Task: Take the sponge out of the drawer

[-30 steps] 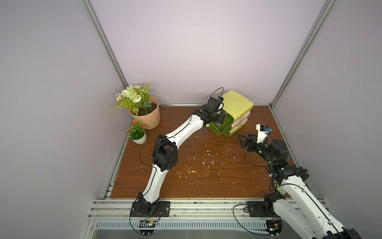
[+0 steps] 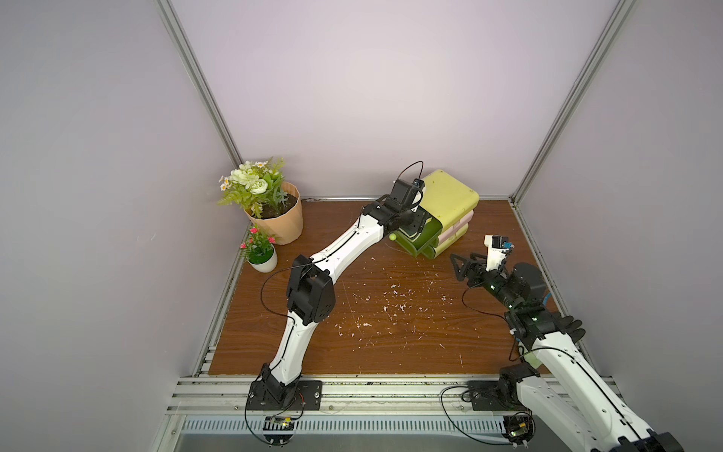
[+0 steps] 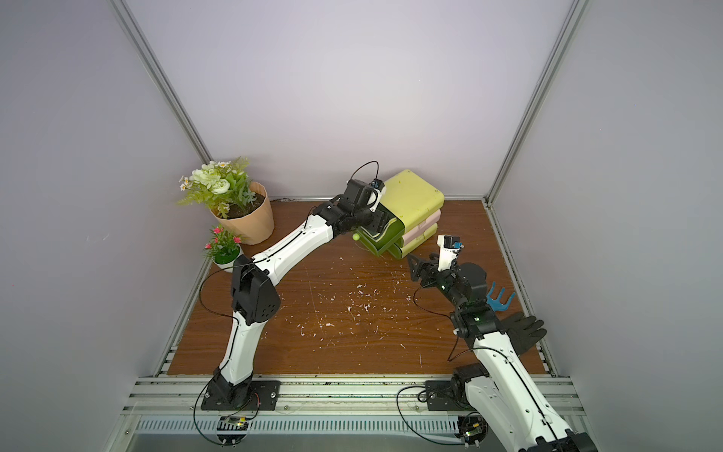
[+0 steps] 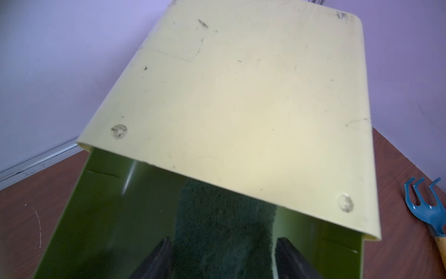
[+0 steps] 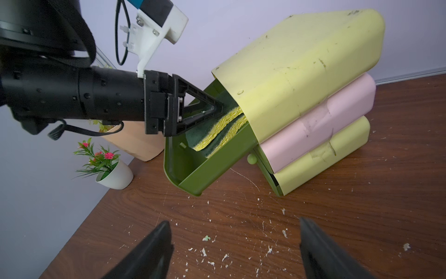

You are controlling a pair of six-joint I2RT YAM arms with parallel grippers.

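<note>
The top green drawer (image 5: 223, 160) is pulled out of the yellow-topped cabinet (image 5: 297, 69). In it lies a sponge (image 5: 218, 132), dark green with yellow layers along its side. My left gripper reaches into the drawer from above, its fingers apart on either side of the sponge's dark green face. A thin light strip shows between sponge and right finger; whether the left finger touches cannot be told. In the top views the left hand hides most of the sponge. My right gripper stands open and empty above the table, front right of the cabinet.
A large flower pot (image 2: 282, 218) and a small white pot (image 2: 263, 260) stand at the back left. To the right lie a blue garden fork (image 3: 497, 297) and a dark glove (image 3: 523, 331). Mid-table is open wood with scattered white scraps.
My left hand has shifted up slightly at the drawer, and a pale edge now shows under it in the top left view. The right arm stays still.
</note>
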